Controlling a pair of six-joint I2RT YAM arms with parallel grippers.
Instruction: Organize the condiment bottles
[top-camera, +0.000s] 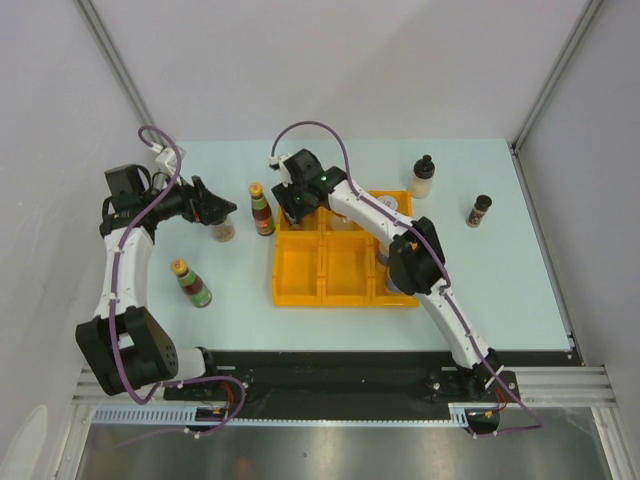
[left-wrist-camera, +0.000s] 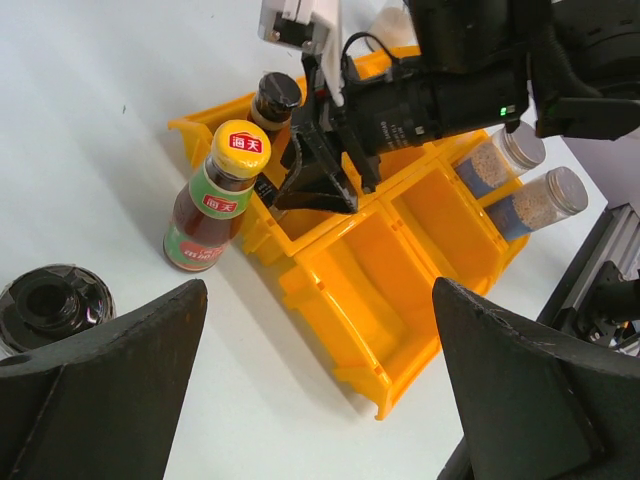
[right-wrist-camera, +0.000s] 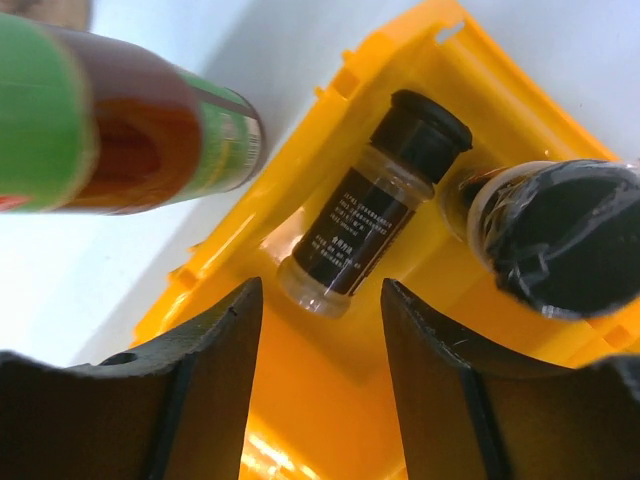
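Note:
A small black-labelled bottle (right-wrist-camera: 348, 232) lies on its side in the back-left compartment of the yellow organizer (top-camera: 297, 300), beside a dark-capped jar (right-wrist-camera: 565, 240). My right gripper hangs over that compartment, fingers apart, near the lying bottle's base, with nothing visible held. A sauce bottle with yellow cap (left-wrist-camera: 209, 210) stands just left of the organizer, close to it. My left gripper (top-camera: 212, 208) is open at the left, above a short jar (left-wrist-camera: 52, 310).
Another sauce bottle (top-camera: 192, 285) stands at the lower left, a dark-capped bottle (top-camera: 422, 180) and a small shaker (top-camera: 478, 211) at the right. Jars (left-wrist-camera: 535, 205) fill the organizer's right compartments; the front-left and front-middle compartments are empty.

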